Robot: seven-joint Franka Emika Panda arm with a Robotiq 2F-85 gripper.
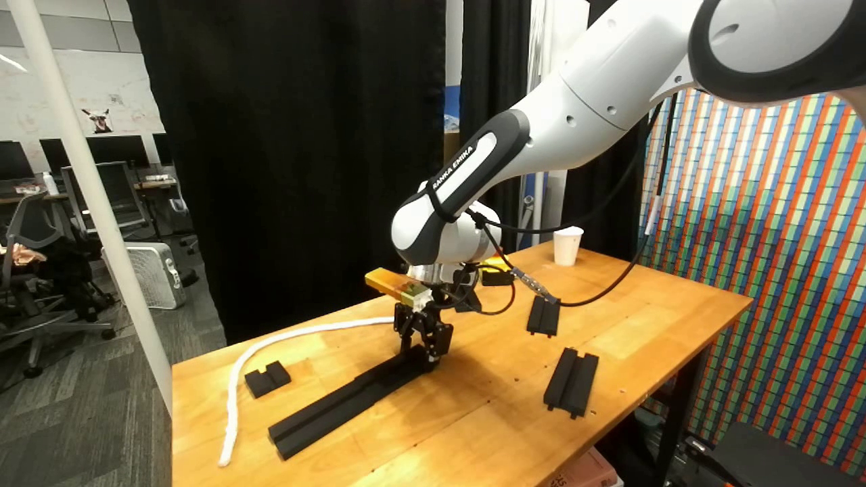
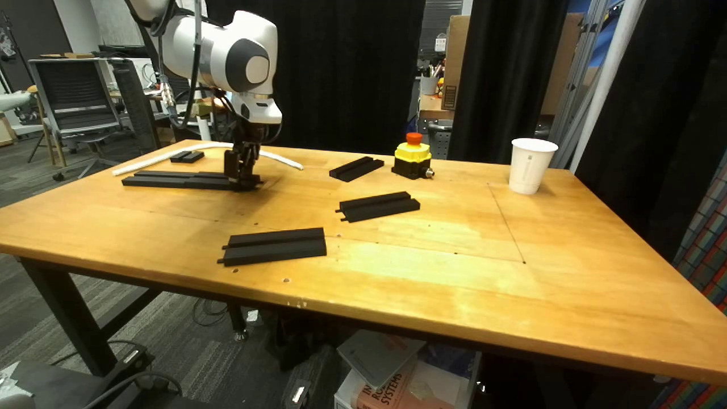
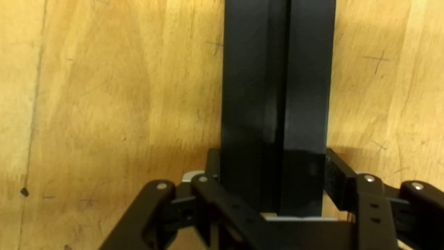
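Observation:
A long black grooved strip (image 1: 345,410), with a step partway along its edge as if two pieces meet end to end, lies on the wooden table at the left. My gripper (image 1: 422,350) is shut on its end nearest the arm. From the wrist, the grooved black piece (image 3: 274,83) runs straight up the view, and the gripper has one finger against each of its long sides. In exterior view 2 the strip (image 2: 163,180) lies flat and reaches leftward from the gripper (image 2: 242,180). The joint between pieces does not show in the wrist view.
Separate grooved black pieces lie apart: one near the right edge (image 1: 572,381), one farther back (image 1: 543,316), a short one (image 1: 267,378) by the white cord (image 1: 243,361). A yellow-and-red button (image 2: 412,157) and paper cup (image 2: 531,166) stand behind. The table's front right is clear.

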